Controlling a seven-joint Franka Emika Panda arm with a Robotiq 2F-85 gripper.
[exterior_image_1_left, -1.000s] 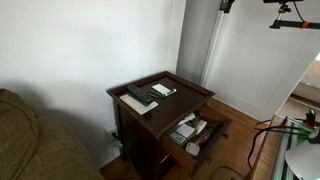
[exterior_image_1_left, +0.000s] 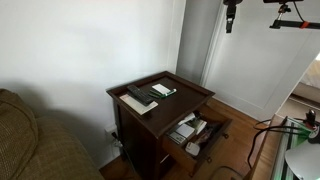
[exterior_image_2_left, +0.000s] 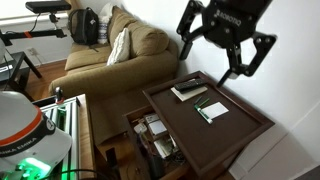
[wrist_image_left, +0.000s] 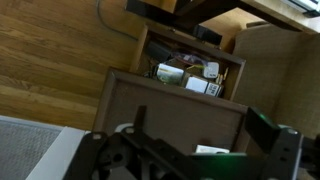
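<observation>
My gripper (exterior_image_1_left: 230, 27) hangs in the air, well above and to the right of the dark brown cabinet (exterior_image_1_left: 178, 106) in exterior view 1. Its fingers stand apart in the wrist view, where the gripper has nothing between its fingers. On the cabinet top lie a white notepad (exterior_image_2_left: 213, 111), a thin green and dark pen-like item (exterior_image_2_left: 202, 103), a black remote-like device (exterior_image_2_left: 187, 86) and a pale flat item (exterior_image_2_left: 188, 95). Below, a drawer (exterior_image_1_left: 207, 153) is pulled out, holding several small boxes and loose items (exterior_image_1_left: 183, 131).
A brown sofa (exterior_image_2_left: 130, 62) stands beyond the cabinet. White walls (exterior_image_1_left: 90, 45) rise behind it. Cables (exterior_image_1_left: 252, 142) run near the robot base. Wooden floor (wrist_image_left: 60, 65) is clear on the drawer's left side in the wrist view.
In exterior view 1 my gripper has come down a little and now shows more fully below the top edge. The cabinet, drawer and items on top have not moved.
</observation>
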